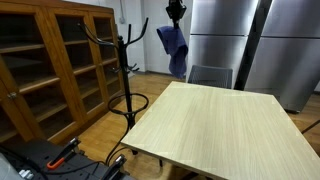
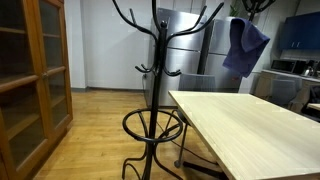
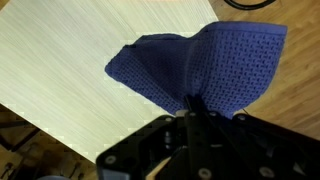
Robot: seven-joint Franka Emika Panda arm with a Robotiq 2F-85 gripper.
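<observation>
A dark blue cloth (image 1: 174, 48) hangs from my gripper (image 1: 176, 18), high above the table's far left part. The wrist view shows the same cloth (image 3: 215, 65) spread below the fingertips, which are shut on it. From the other side, the cloth (image 2: 245, 46) dangles in the air near the top, clear of the tabletop. A black coat rack (image 2: 152, 85) with curved hooks stands beside the table, to the left of the cloth and apart from it. The pinched fold itself is mostly hidden by the fingers.
The light wooden table (image 1: 210, 125) is bare. A grey chair (image 1: 210, 78) stands behind it, with steel refrigerators (image 1: 218, 45) farther back. Glass-door cabinets (image 1: 50, 65) line the left wall. Open floor lies between the cabinets and the rack.
</observation>
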